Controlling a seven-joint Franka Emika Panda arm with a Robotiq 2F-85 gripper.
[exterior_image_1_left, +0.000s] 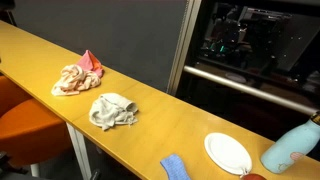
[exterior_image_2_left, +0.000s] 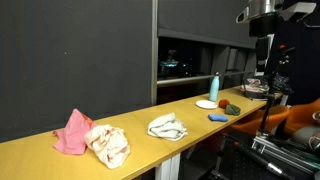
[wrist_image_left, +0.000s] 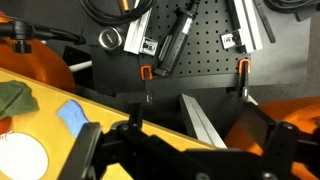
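My gripper is open, its dark fingers wide apart with nothing between them. In the wrist view it hangs over the table's edge and the robot's base plate. Along the wooden table lie a pink cloth (exterior_image_2_left: 75, 132), a cream cloth (exterior_image_2_left: 108, 145) and a whitish cloth (exterior_image_2_left: 167, 127), all crumpled. Nearer the arm are a small blue cloth or sponge (wrist_image_left: 72, 117), a white plate (wrist_image_left: 22, 158), a dark green item (wrist_image_left: 15, 97) and a red round object (exterior_image_2_left: 224, 104). A light blue bottle (exterior_image_1_left: 291, 145) stands behind the plate.
The table (exterior_image_1_left: 150, 140) has bare wood between the cloths and the plate. A dark wall runs behind it. Orange chairs (exterior_image_1_left: 32, 130) stand along its front. Under the gripper, the perforated base plate (wrist_image_left: 200, 40) carries cables, clamps and tools.
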